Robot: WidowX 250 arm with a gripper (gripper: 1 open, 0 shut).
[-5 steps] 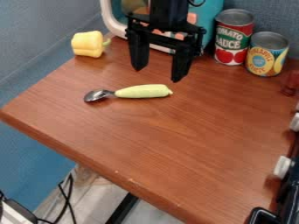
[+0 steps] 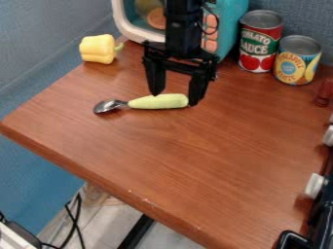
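My black gripper is open, its two fingers hanging just above and around the handle end of a spoon that has a pale green handle and a silver bowl. The spoon lies on the wooden table, its bowl pointing left. I cannot tell whether the fingertips touch the handle.
A yellow pepper sits at the back left edge. A tomato sauce can and a second can stand at the back right, beside a teal toy oven. The front and left of the table are otherwise clear.
My gripper has come down toward the spoon's handle, shifting slightly left over the last moment. The spoon lies where it was.
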